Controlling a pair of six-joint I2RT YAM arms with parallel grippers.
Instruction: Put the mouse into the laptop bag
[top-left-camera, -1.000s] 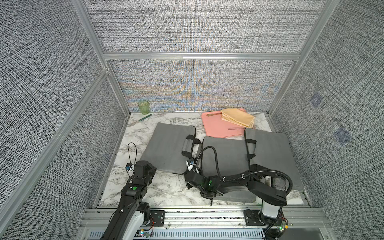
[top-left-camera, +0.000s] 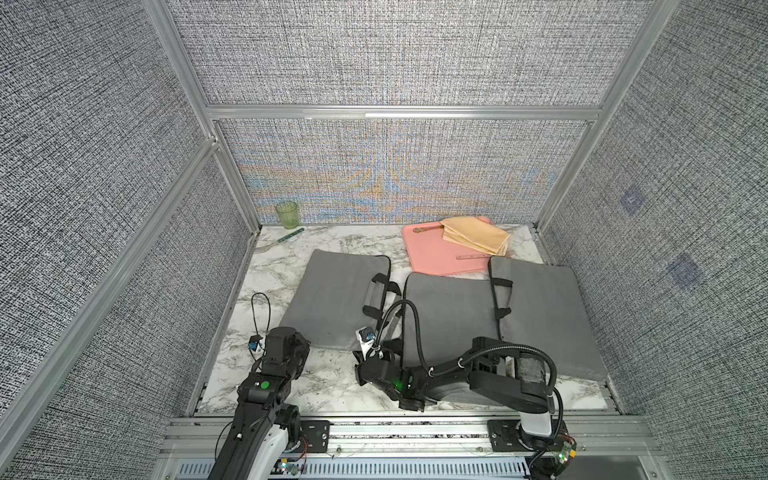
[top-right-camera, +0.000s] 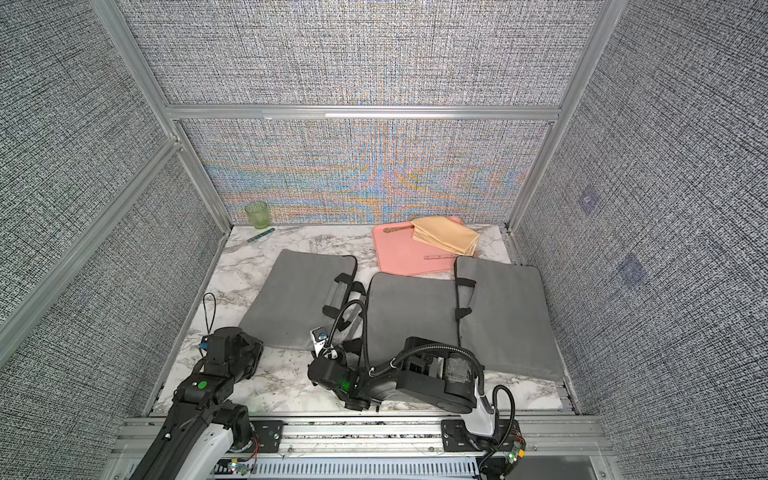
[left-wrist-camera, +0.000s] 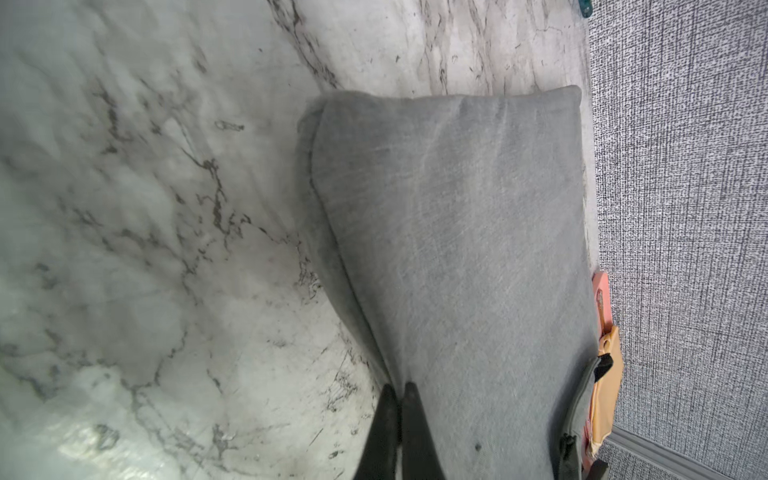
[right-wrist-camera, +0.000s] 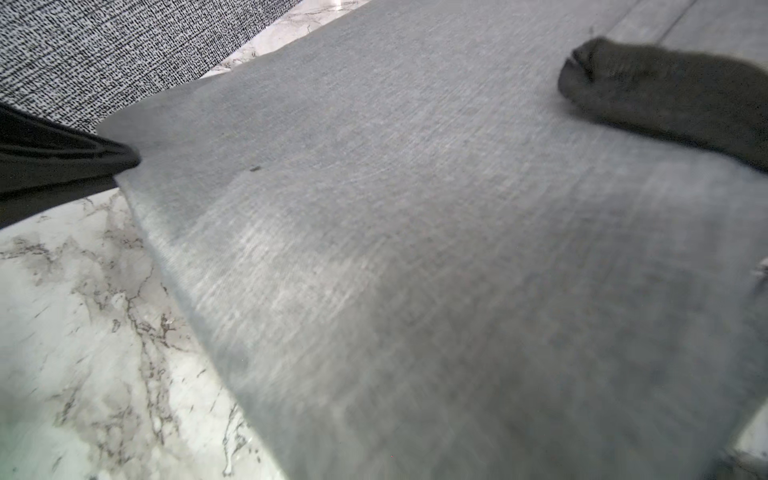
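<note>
No mouse shows in any view. A grey laptop bag lies flat on the left of the table, with dark handles on its right side. At its front edge, my left gripper is shut, the cloth edge pinched between its fingertips. The right wrist view shows the same thing from the side: the left fingers meet the bag's far corner. My right gripper is beside the bag's front right corner. Its fingertips are hidden in its own wrist view, where blurred grey cloth fills the lower part.
Two more grey bags lie at the middle and right. Behind them is a pink board with a yellow cloth. A green glass and a fork with a green handle are back left. Bare marble runs along the left.
The left bag has slid slightly toward the front together with my left arm. My right gripper has moved left and a little forward, toward the bag's front right corner.
</note>
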